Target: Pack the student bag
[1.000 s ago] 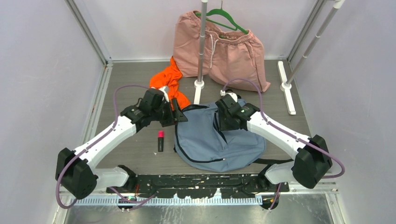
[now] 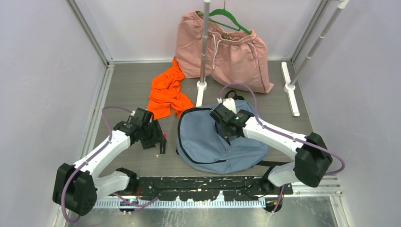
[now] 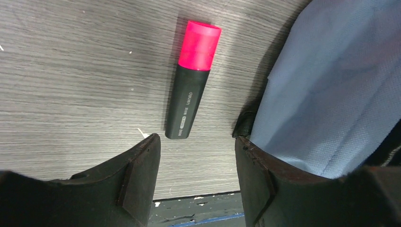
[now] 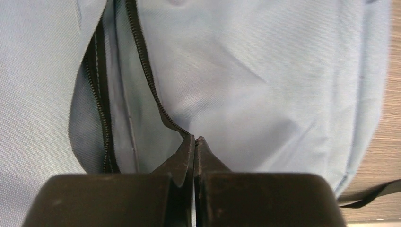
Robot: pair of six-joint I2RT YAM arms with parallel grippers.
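A highlighter with black barrel and pink cap (image 3: 189,94) lies on the wooden floor left of the grey-blue backpack (image 2: 198,146). My left gripper is open, low over the floor by the highlighter, which lies just beyond its fingertips in the left wrist view. My right gripper is over the backpack's middle at a zipped opening (image 4: 101,113), shut, its fingertips at a black zipper edge; whether it pinches any of it I cannot tell.
An orange cloth (image 2: 165,94) lies behind the highlighter. Pink trousers (image 2: 241,66) on a green hanger stand at the back between two metal poles (image 2: 204,56). Free floor shows at the left and right.
My left gripper has moved left and toward the front, from the backpack's edge to over the highlighter. My right gripper has shifted slightly at the backpack's middle.
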